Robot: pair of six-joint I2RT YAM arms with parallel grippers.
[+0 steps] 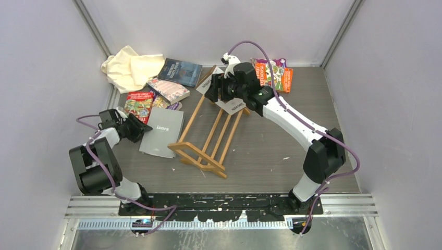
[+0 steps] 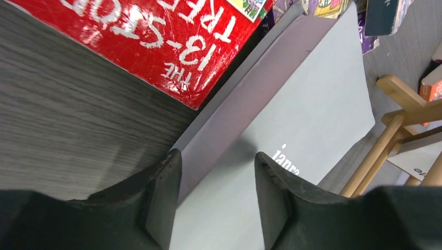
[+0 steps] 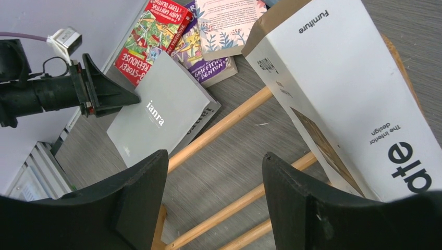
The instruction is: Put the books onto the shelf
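A grey book (image 1: 162, 133) lies on the table left of the wooden rack. My left gripper (image 1: 136, 127) is at its left edge; in the left wrist view the fingers stand apart over the book's edge (image 2: 250, 99), the left fingertip beside the edge and the right one over the cover. A firm hold does not show. My right gripper hangs open above the rack, nothing between its fingers. A white file box (image 3: 344, 88) rests on the wooden rack (image 1: 201, 154), partly hidden by the right arm in the top view.
A red book (image 1: 138, 104), a floral book (image 1: 169, 90) and a dark blue book (image 1: 180, 72) lie at the back left, beside a cream cloth (image 1: 133, 69). Orange and purple books (image 1: 281, 77) lie at the back right. The table's right side is otherwise clear.
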